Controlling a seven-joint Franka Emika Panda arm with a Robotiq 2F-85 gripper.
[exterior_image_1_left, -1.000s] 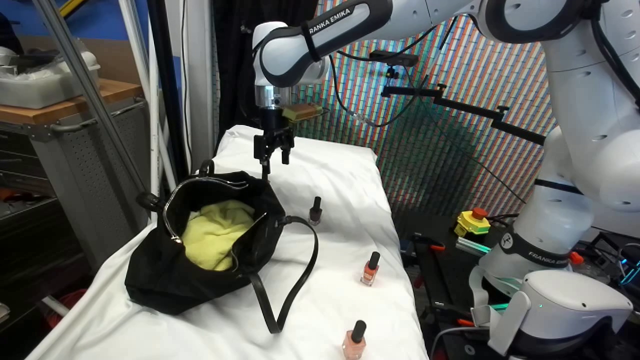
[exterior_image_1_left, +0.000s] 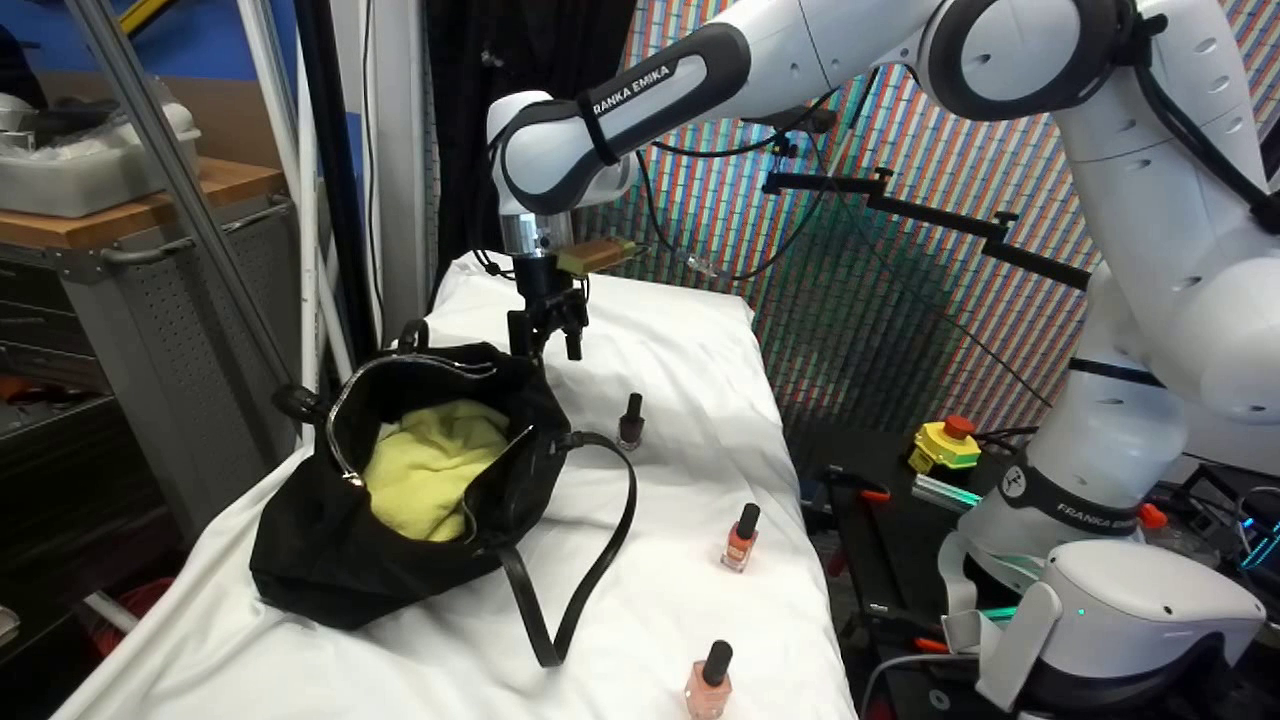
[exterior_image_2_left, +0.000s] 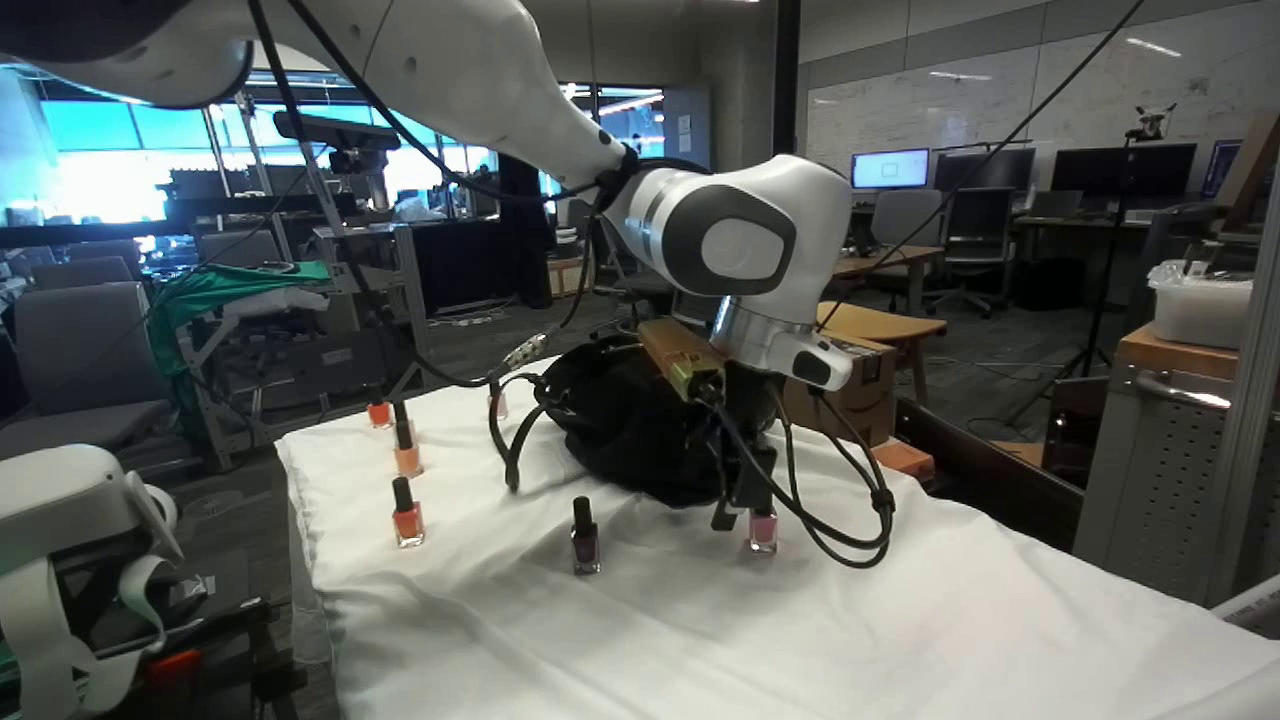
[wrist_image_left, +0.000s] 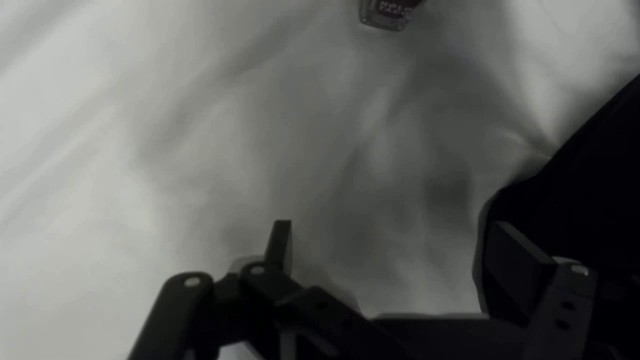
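My gripper (exterior_image_1_left: 547, 342) is open, low over the cloth behind the black bag (exterior_image_1_left: 348, 570). A yellow-green cloth (exterior_image_1_left: 438, 468) lies inside the bag's open top. In exterior view 2, a pink polish bottle (exterior_image_2_left: 763, 533) stands upright just below the gripper (exterior_image_2_left: 744, 498); whether they touch, I cannot tell. The wrist view shows no bottle between the gripper's (wrist_image_left: 399, 246) fingers, with the bag under the right one. A dark polish bottle (exterior_image_1_left: 631, 426) stands apart from the gripper, appearing at the wrist view's top edge as a dark bottle (wrist_image_left: 387, 13).
An orange-red bottle (exterior_image_1_left: 740, 540) and a peach bottle (exterior_image_1_left: 708, 684) stand along the white cloth's right side. The bag's strap (exterior_image_1_left: 588, 588) loops onto the cloth. Beyond the table, exterior view 1 shows a headset (exterior_image_1_left: 1140, 600). Bare cloth (exterior_image_2_left: 672, 636) surrounds the dark bottle.
Bag and visible bottles have stayed put.
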